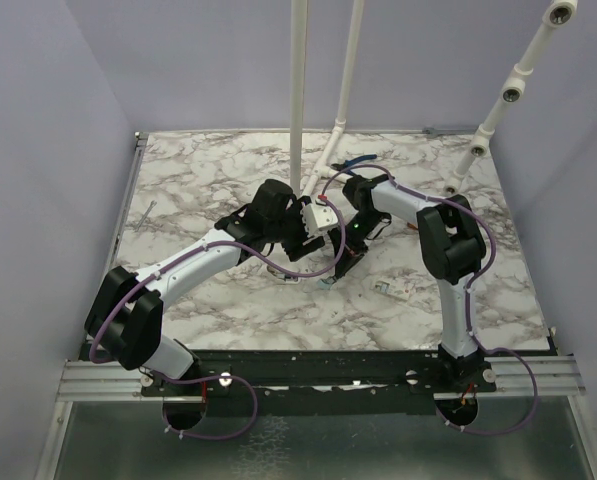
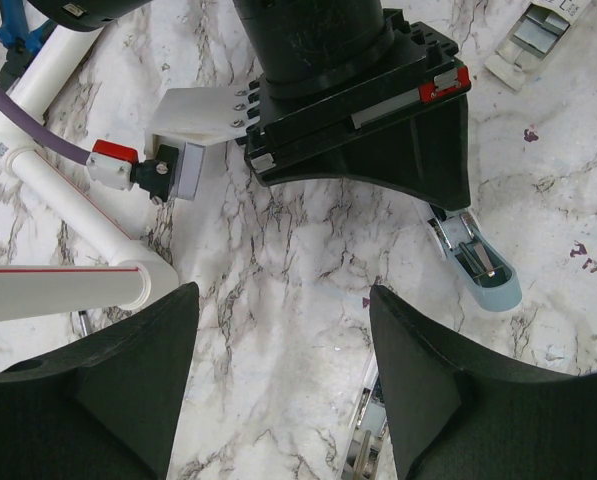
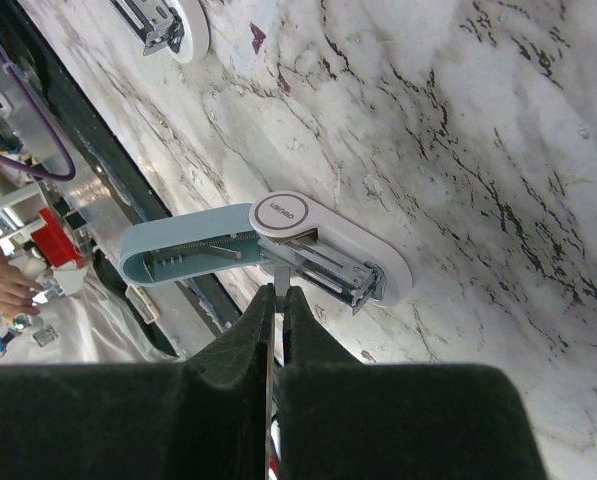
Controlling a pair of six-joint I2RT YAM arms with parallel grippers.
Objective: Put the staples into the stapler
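Note:
An opened stapler (image 3: 343, 245) lies on the marble table, its white body and metal magazine showing, with the pale blue half (image 3: 188, 245) swung out to the left in the right wrist view. My right gripper is shut, and its tips overlap the near end of the metal magazine; whether they touch it I cannot tell. From the left wrist view, the stapler's blue end (image 2: 493, 280) shows beyond the right gripper's dark fingers (image 2: 418, 150). Nothing stands between the open fingers of my left gripper. Loose staples cannot be made out.
Another opened white-and-metal stapler (image 2: 366, 430) lies below the left gripper, partly hidden by a finger. An open white box of staples rests to the right. Blue-handled pliers (image 1: 353, 161) and white pipes (image 1: 323, 160) occupy the back. Left and front tabletop areas are clear.

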